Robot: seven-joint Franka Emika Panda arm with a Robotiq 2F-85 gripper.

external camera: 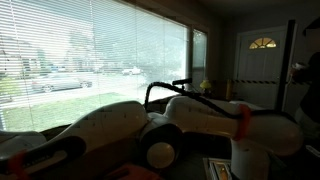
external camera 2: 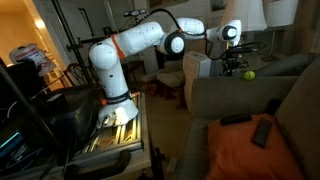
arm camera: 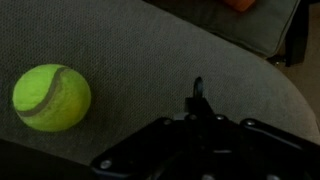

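In the wrist view a yellow-green tennis ball (arm camera: 52, 98) rests on grey fabric, well to the left of my gripper. The gripper is shut, and a small dark object (arm camera: 198, 87) sticks up at its fingertips; against the dim cloth its shape is too dark to name. From exterior view 2, the gripper (external camera 2: 233, 68) shows above the arm of the sofa, with the tennis ball (external camera 2: 250, 75) close by to the right in the picture. Exterior view 1 has the fingers out of sight behind the arm.
A grey sofa (external camera 2: 198, 135) fills the right side, carrying an orange-red cushion (external camera 2: 250, 152) and dark remote-like items (external camera 2: 262, 130). Behind the arm, a white lampshade (external camera 2: 282, 13) stands. Window blinds (external camera: 100, 60) line one wall.
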